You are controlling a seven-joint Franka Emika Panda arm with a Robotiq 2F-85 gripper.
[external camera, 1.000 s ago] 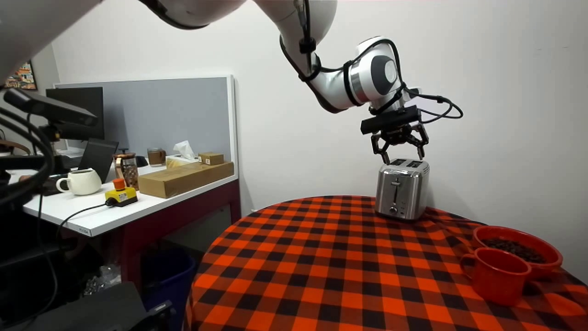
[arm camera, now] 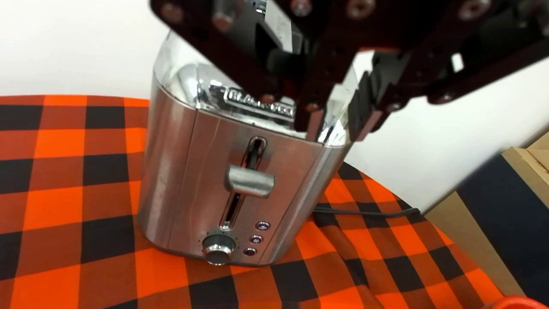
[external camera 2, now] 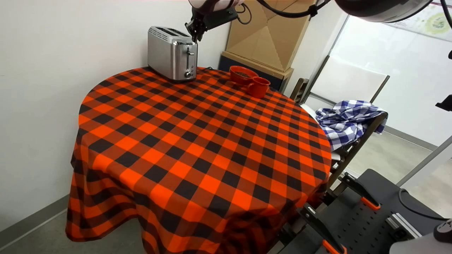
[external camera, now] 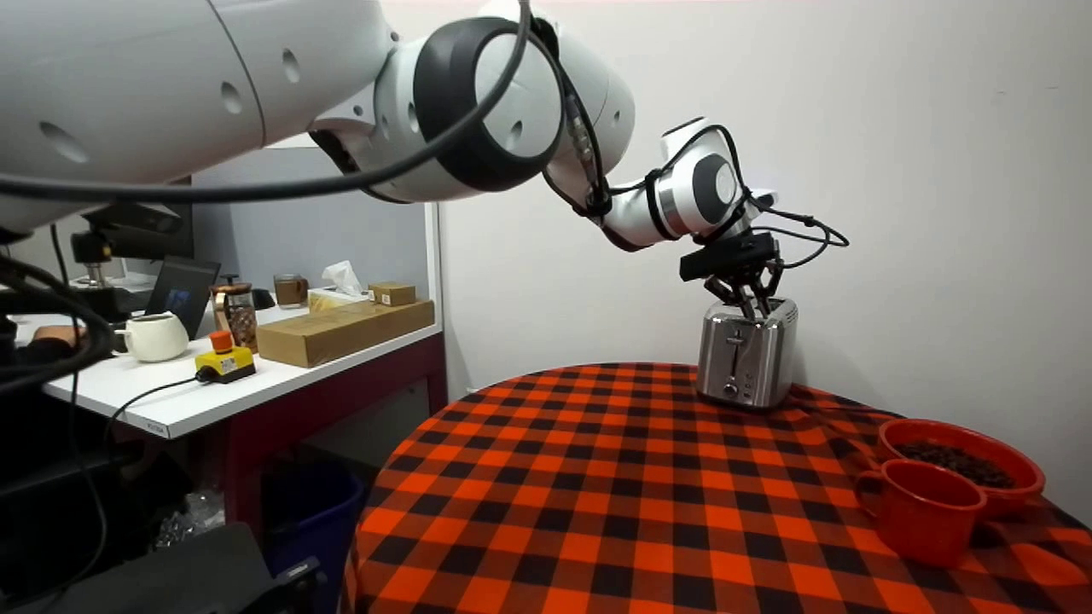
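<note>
A shiny metal toaster (arm camera: 226,170) stands upright on the checked tablecloth. Its front carries a lever (arm camera: 250,181) near the middle of a slot, a dial (arm camera: 218,249) and small buttons. My gripper points down at the toaster's top front edge, to the right of the lever in the wrist view. The fingers (arm camera: 315,123) are partly open with a narrow gap and nothing visible between them. In exterior view 1 the gripper (external camera: 758,311) overlaps the toaster's top; whether it touches cannot be told.
A red bowl (external camera: 962,455) of dark beans and a red mug (external camera: 929,512) stand to the right on the table. Behind the toaster rises the white wall (external camera: 573,205). A black cord (arm camera: 370,211) runs along the cloth. Most of the tablecloth (external camera 2: 203,148) is clear.
My gripper has come down from above the toaster to its top front edge. Its fingers, wide apart before, have drawn much closer together. The toaster, mug and bowl stand where they were.
</note>
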